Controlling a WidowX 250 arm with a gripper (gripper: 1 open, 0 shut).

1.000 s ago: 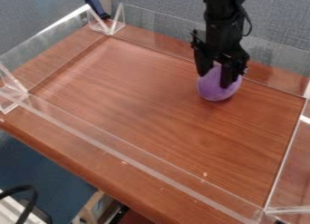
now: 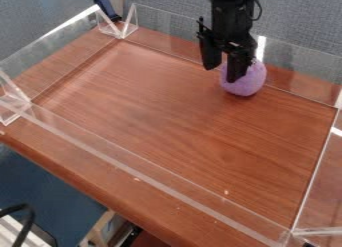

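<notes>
A black robot arm reaches down from the top of the view to my gripper (image 2: pixel 226 55), which hangs at the back right of the wooden board. A purple round object (image 2: pixel 243 79) rests on the board just beneath and to the right of it, partly behind the black fingers. Whether the fingers are open or shut, or touch the object, I cannot tell.
Clear plastic walls edge the wooden board (image 2: pixel 160 131). Most of the board is bare. A grey back wall stands behind, and a blue floor with some cables and items shows at the lower left.
My gripper has moved up and slightly left, uncovering more of the purple object, which now sits slightly higher and to the right in the view.
</notes>
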